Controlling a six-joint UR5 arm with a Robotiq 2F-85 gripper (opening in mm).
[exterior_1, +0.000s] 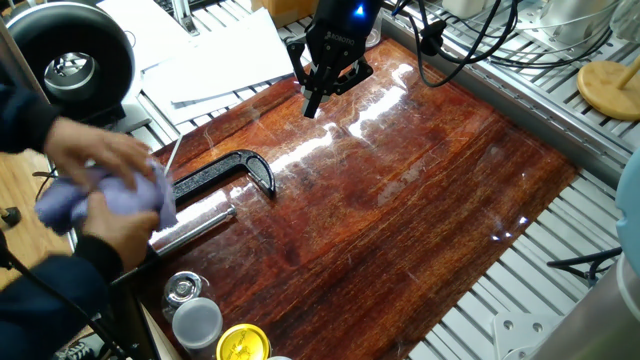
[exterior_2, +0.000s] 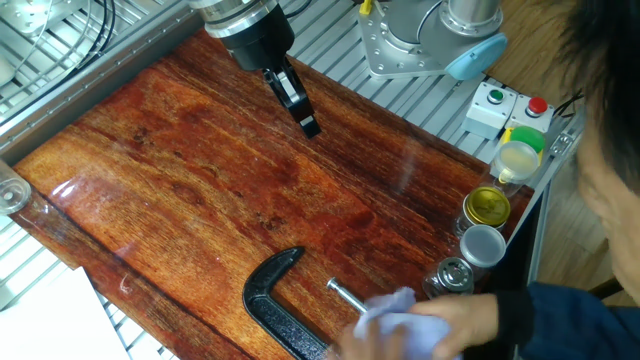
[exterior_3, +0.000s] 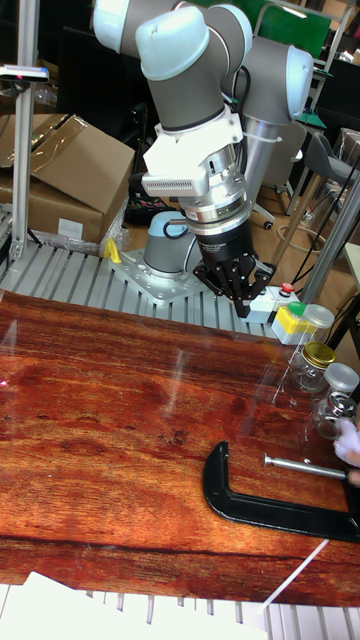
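Note:
My gripper (exterior_1: 312, 108) hangs above the table, its fingertips pointing down and brought together, with nothing showing between them. The exterior view 2 has the gripper (exterior_2: 312, 130) over the bare wood, well apart from every object. From the front the gripper (exterior_3: 241, 307) is seen beyond the table's far side. A person's hands hold a purple cloth (exterior_1: 120, 195) at the table's edge. Beside the cloth, a black C-clamp (exterior_1: 225, 172) with a metal screw rod (exterior_1: 195, 235) lies at that edge.
Several jars stand along one side, among them a gold-lidded jar (exterior_2: 487, 207) and a white-lidded jar (exterior_2: 482, 246). White paper (exterior_1: 225, 60) lies beyond the board. Bare wood fills the middle of the table (exterior_1: 400, 200). A button box (exterior_2: 490, 108) sits outside it.

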